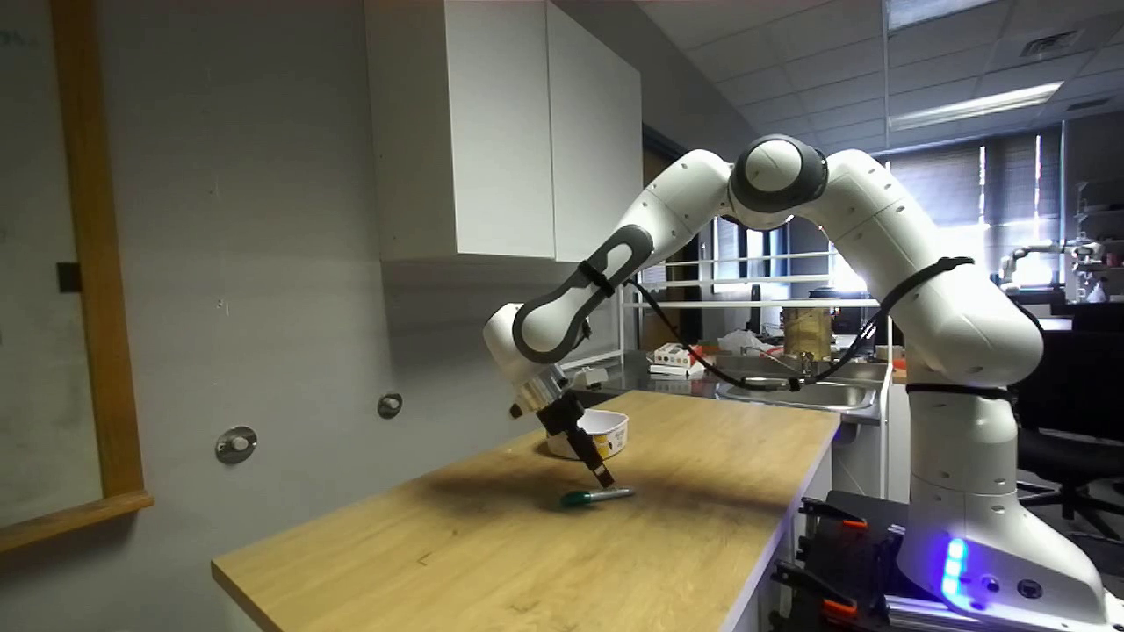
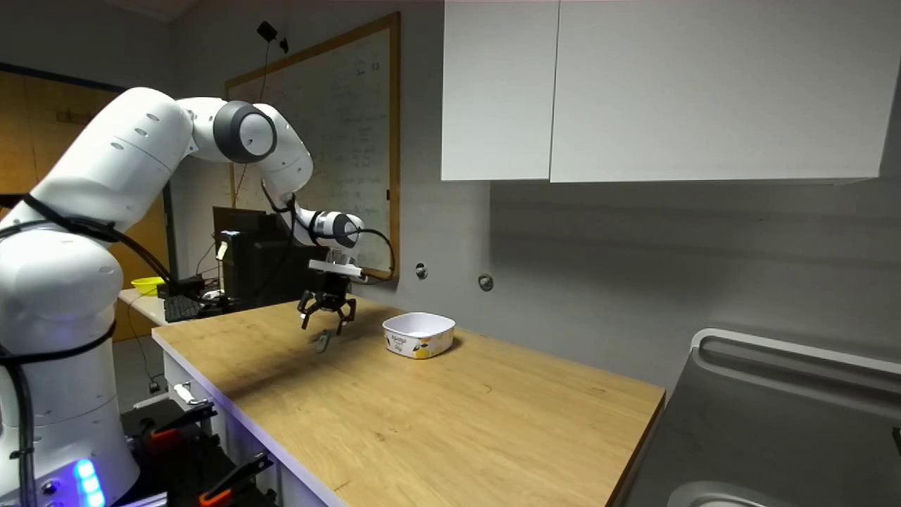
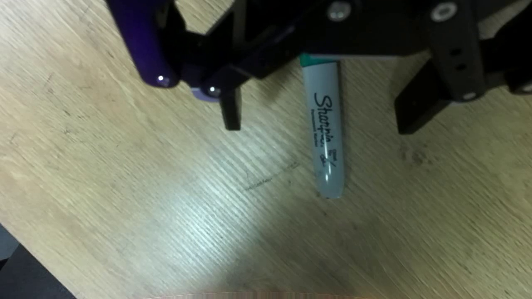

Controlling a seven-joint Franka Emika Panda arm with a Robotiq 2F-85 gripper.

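Note:
A grey Sharpie marker (image 3: 326, 129) with a green cap lies flat on the wooden counter. In the wrist view its capped end runs under the gripper body and is mostly hidden; exterior view 1 shows the green cap (image 1: 575, 499) pointing left. My gripper is open above the marker, one fingertip on either side and a clear gap to both. From exterior view 2, the spread fingers (image 2: 344, 320) hang over the marker (image 2: 322, 341), with nothing held between them.
A white bowl (image 2: 419, 324) with a printed side stands on the counter close to the gripper. White cabinets (image 1: 506, 137) hang on the wall above. Much of the counter (image 2: 473, 414) is bare, and a sink (image 1: 817, 395) lies beyond one end.

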